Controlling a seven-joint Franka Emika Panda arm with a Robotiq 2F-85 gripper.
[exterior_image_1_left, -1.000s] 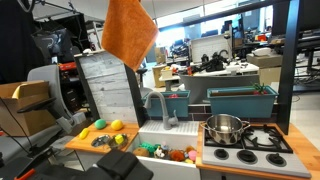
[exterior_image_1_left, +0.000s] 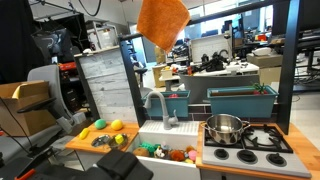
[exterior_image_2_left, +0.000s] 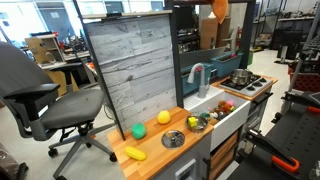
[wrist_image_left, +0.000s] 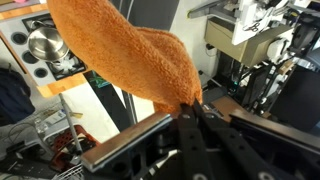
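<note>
An orange cloth (exterior_image_1_left: 163, 20) hangs high in the air at the top of exterior view 1, in front of the rear shelves. Only a small part of the cloth (exterior_image_2_left: 220, 9) shows at the top edge of exterior view 2. The wrist view has the same cloth (wrist_image_left: 135, 50) spreading up and left from my gripper, which is shut on a gathered end of it. Neither exterior view shows the gripper itself.
Below are the sink (exterior_image_1_left: 168, 136) with its faucet (exterior_image_1_left: 158, 107), and several colourful items in the basin. A steel pot (exterior_image_1_left: 226, 128) stands on the stove (exterior_image_1_left: 250, 152) at right. Several round toy foods lie on the left counter (exterior_image_2_left: 165, 154); a chair (exterior_image_2_left: 70, 100) stands beyond.
In exterior view 1 the cloth has shifted to the right, its lower edge has risen, and it looks smaller. Pot, stove and counter items have stayed in place.
</note>
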